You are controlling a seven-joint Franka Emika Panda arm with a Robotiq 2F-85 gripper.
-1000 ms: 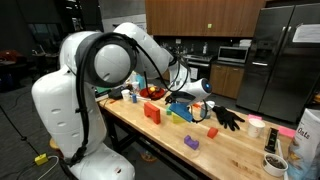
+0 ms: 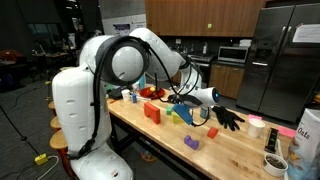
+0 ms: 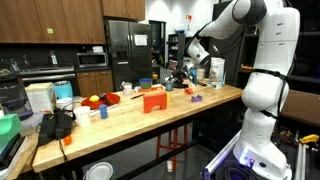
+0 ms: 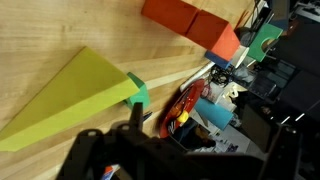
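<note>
My gripper is open in the wrist view, its dark fingers [image 4: 128,150] spread with no object held between them. A long yellow block [image 4: 70,98] lies on the wooden table to the left of the fingers. A small green block [image 4: 138,92] sits by the yellow block's end, close to one fingertip. Two red-orange blocks [image 4: 185,18] are end to end at the top. In exterior view 1 the gripper [image 2: 180,106] hangs over the coloured blocks; its fingertips are hard to make out there.
On the table, a purple block [image 2: 191,142] and a small red block [image 2: 213,132] lie nearer the front. A black glove [image 2: 228,118] and a white cup [image 2: 257,127] are to the right. An orange-red box [image 3: 154,102] stands near the table edge. The front right tabletop is mostly clear.
In exterior view 1 the arm has shifted somewhat right and toward the camera, with the gripper staying above the block area. The objects on the table look unmoved.
</note>
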